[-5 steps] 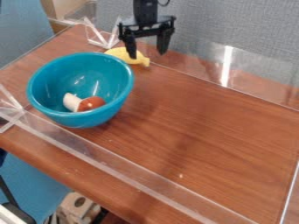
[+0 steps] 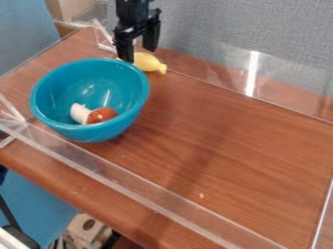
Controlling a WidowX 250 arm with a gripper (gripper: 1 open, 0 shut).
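Observation:
My black gripper (image 2: 135, 41) hangs at the top centre of the camera view, open, its fingers just above and beside a yellow object (image 2: 150, 62), which lies on the wooden table behind a teal bowl (image 2: 124, 112). In the bowl on the left are a white item (image 2: 80, 112) and a red round item (image 2: 103, 115). Whether the fingers touch the yellow object I cannot tell.
The wooden table (image 2: 228, 165) is clear across the middle and right. Clear walls run along its back and front edges, with a grey panel (image 2: 260, 39) behind.
My gripper has moved left and turned, its fingers now closer together in view and over the left end of the yellow object. The bowl and its contents are unchanged.

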